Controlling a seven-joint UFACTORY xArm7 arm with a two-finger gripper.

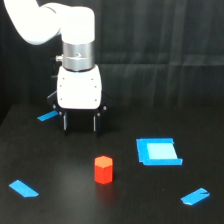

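Observation:
On the black table, near the front and a little left of centre, rests a red block (103, 170). My gripper (81, 124) hangs farther back and to the left of the block, above the table, clear of it. Its two dark fingers point down and stand apart, with nothing visible between them. To the right lies a white square (160, 151) bordered by blue tape (147, 157).
Strips of blue tape lie at the front left (23, 188), at the front right (195, 197) and at the back left (47, 116), partly behind the gripper. Dark curtains hang behind the table. Bare table separates the block from the white square.

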